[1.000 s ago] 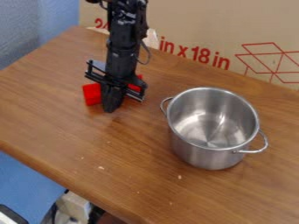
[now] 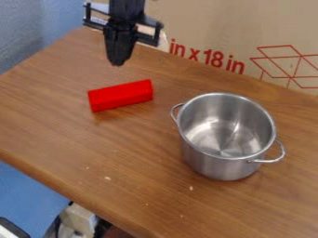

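Note:
A red rectangular block (image 2: 121, 96) lies flat on the wooden table, left of centre. My black gripper (image 2: 119, 56) hangs above and behind it at the top of the view, apart from it. Its finger tips point down; whether they are open or shut is hard to make out, and I see nothing held.
A steel pot (image 2: 226, 138) with two side handles stands to the right of the block. The wooden table (image 2: 112, 177) is clear at the front and left. A cardboard panel with red printing stands along the back.
My gripper has risen up and away from the red block, which it was over and covering about a second ago. The block remains on the table, now fully visible.

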